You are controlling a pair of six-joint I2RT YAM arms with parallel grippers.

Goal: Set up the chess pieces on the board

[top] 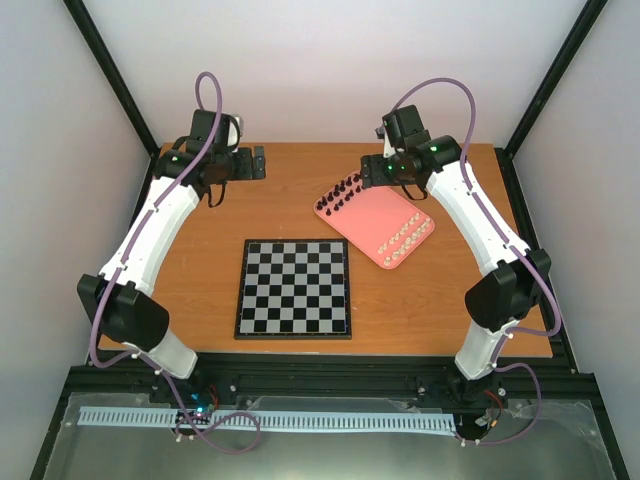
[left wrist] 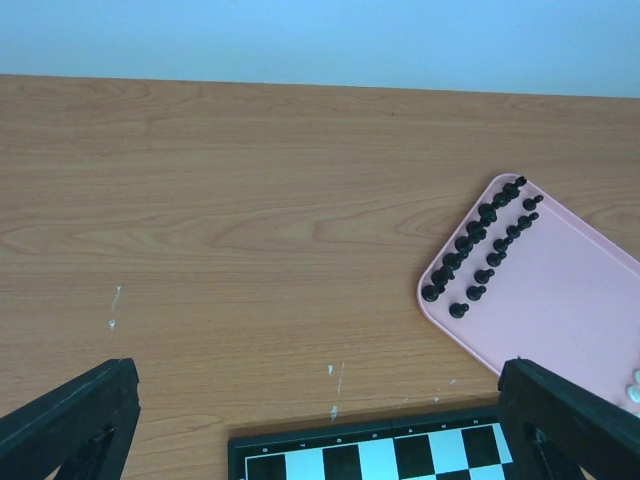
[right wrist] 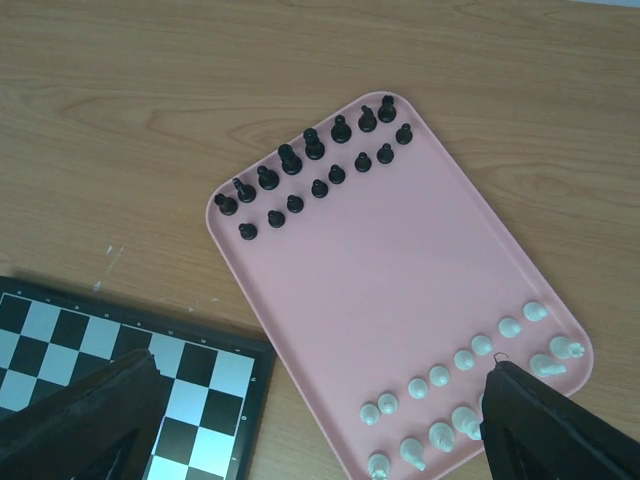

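An empty black and white chessboard (top: 293,335) lies at the table's front middle. A pink tray (top: 376,220) (right wrist: 360,280) sits behind it to the right, with black pieces (right wrist: 314,147) in two rows at one end and white pieces (right wrist: 442,433) in two rows at the other. My left gripper (top: 250,163) hangs open above the back left of the table, nothing between its fingers. My right gripper (top: 372,170) is open above the tray, also empty.
The wooden table (top: 190,290) is bare to the left of the board and at the back middle. A dark metal frame borders the table, with pale walls behind and at the sides.
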